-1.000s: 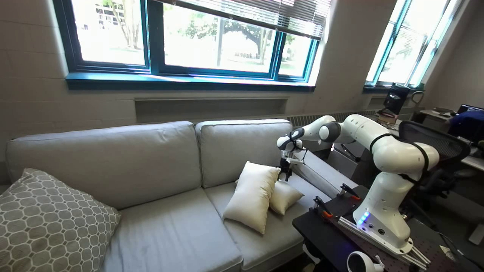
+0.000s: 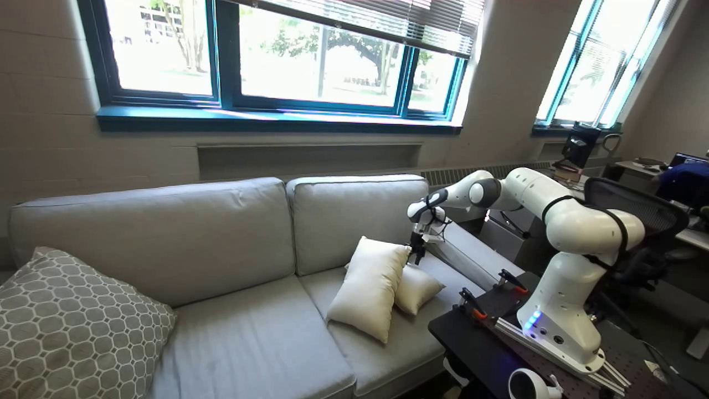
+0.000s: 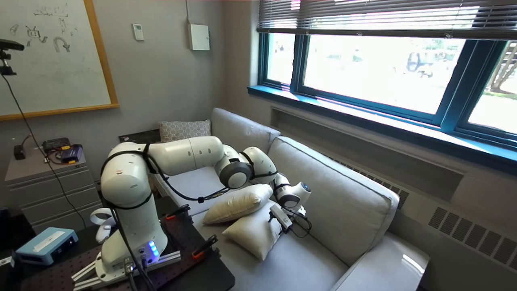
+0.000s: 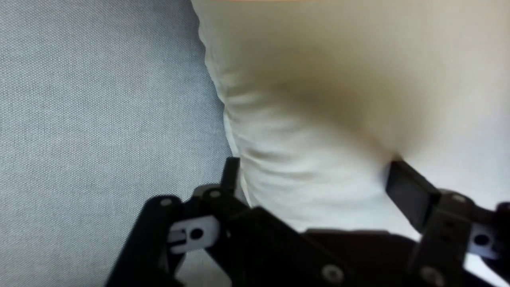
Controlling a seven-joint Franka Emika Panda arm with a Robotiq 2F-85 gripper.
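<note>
Two cream pillows lie on the seat of the grey sofa (image 2: 246, 326). The upper pillow (image 2: 369, 287) leans over the lower pillow (image 2: 417, 290), hiding part of it. Just behind them, near the sofa's armrest, my gripper (image 2: 416, 258) points down. In the wrist view the open gripper straddles an edge of cream fabric (image 4: 306, 143). One finger (image 4: 230, 172) is beside the pillow's seam, and the other finger (image 4: 406, 191) is over or against its face; I cannot tell whether it touches. From the other side, the lower pillow (image 3: 254, 230) shows beneath the gripper.
A patterned pillow (image 2: 80, 326) rests at the sofa's far left end. The backrest (image 2: 359, 213) and armrest (image 2: 475, 252) stand close around my gripper. Clamps (image 2: 473, 303) stick up at the edge of the black table (image 2: 458, 332). The sofa's middle seat is bare.
The gripper and wrist have shifted very slightly to the right in exterior view 1. Both cream pillows look unmoved.
</note>
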